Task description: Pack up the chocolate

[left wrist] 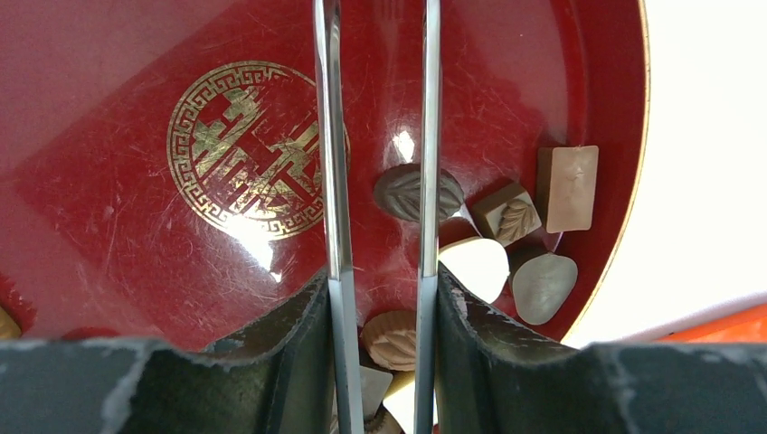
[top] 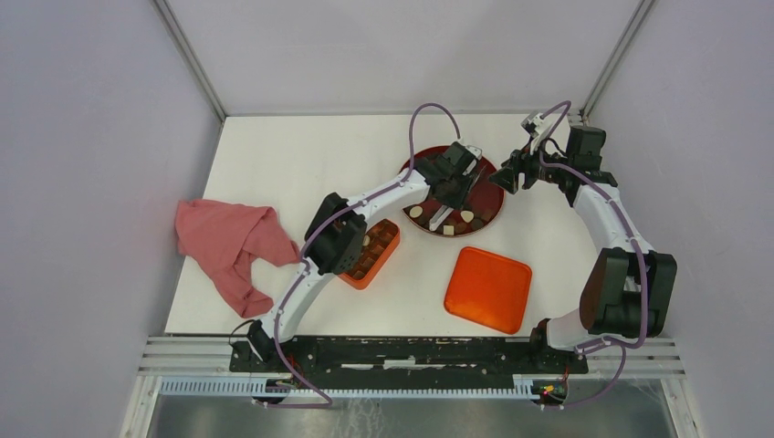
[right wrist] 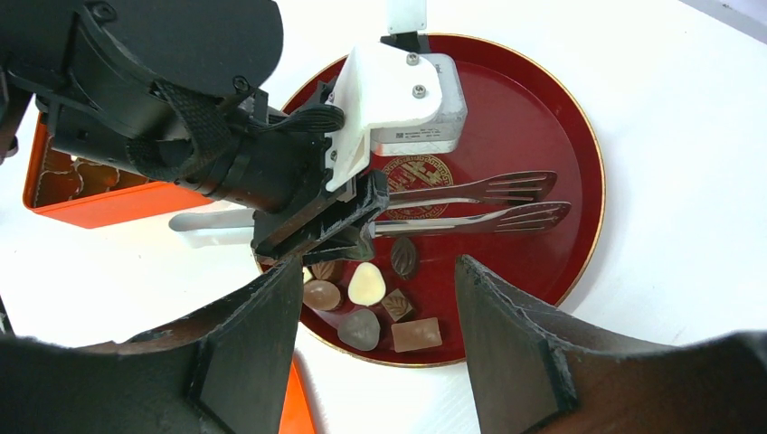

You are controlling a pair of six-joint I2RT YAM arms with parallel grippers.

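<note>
My left gripper is shut on the metal tongs [right wrist: 452,226], whose two arms stand a little apart. Their slotted tips reach over a bare part of the dark red round plate [right wrist: 592,181]. On the plate's near side lie several chocolates: a dark oval one [left wrist: 393,192], partly behind a tong arm, a square leaf-patterned one [left wrist: 506,215], a cream one [left wrist: 475,267], a grey one [left wrist: 544,287] and a brown block [left wrist: 572,188]. Nothing is between the tong tips. To the plate's right, my right gripper stands open and empty.
An orange compartment box [top: 359,284], partly covered by the left arm, holds at least one chocolate [top: 366,240]. The orange lid [top: 488,289] lies in front of the plate. At far left is a crumpled red cloth [top: 228,246]. White table [top: 283,155] is free at the back left.
</note>
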